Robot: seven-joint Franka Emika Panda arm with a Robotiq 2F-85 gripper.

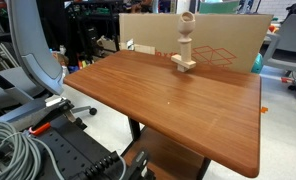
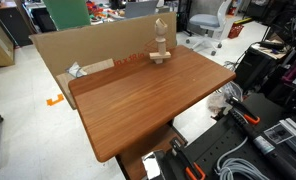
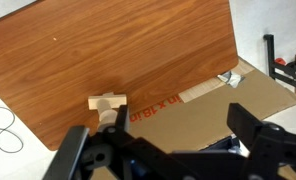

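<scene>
A pale wooden piece (image 1: 185,45) stands upright near the table's back edge, with a flat foot, a stem and a rounded, cup-like top. The second exterior view shows the same wooden piece (image 2: 161,42) close to the cardboard panel. From above, in the wrist view, the wooden piece (image 3: 107,103) appears left of centre, partly covered by a dark finger (image 3: 121,122). My gripper is open high over the table's back side, its fingers wide apart and nothing held. Neither exterior view shows the gripper's fingers.
The brown tabletop (image 1: 173,100) is otherwise bare. A cardboard panel (image 2: 103,48) with red lines stands along its back edge, with a small white scrap (image 2: 76,71) beside it. Coiled grey cables (image 1: 13,150) lie at the near left.
</scene>
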